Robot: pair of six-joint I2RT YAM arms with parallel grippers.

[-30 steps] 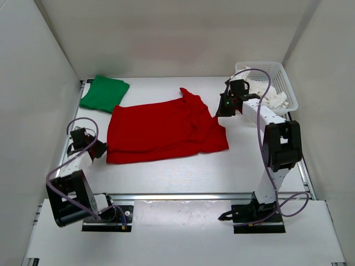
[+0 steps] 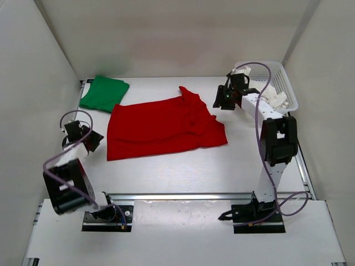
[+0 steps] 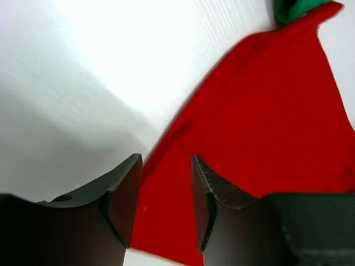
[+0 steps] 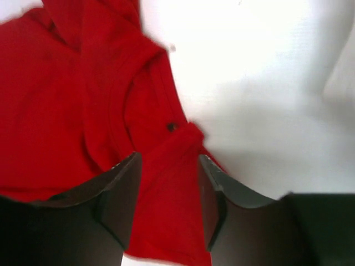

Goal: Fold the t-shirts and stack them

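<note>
A red t-shirt (image 2: 152,124) lies spread across the middle of the table, smooth at its left and bunched at its right, with one part sticking out at the back. At its left end my left gripper (image 2: 101,141) is open, just off the cloth in the top view. The left wrist view has the shirt's edge (image 3: 216,64) beyond the open fingers. My right gripper (image 2: 217,106) stands open near the shirt's right end, apart from it. In the right wrist view, creased red cloth (image 4: 161,149) shows beyond that gripper's fingers. Neither gripper holds anything.
A folded green shirt (image 2: 104,93) lies at the back left, close to the red one. White cloth (image 2: 272,95) fills a white basket (image 2: 285,83) at the back right, beside my right arm. The table's front strip (image 2: 177,176) is clear.
The red shirt's near edge has moved slightly back, and the left gripper has come away from the cloth to the left. The right gripper has opened and drawn back a little from the shirt.
</note>
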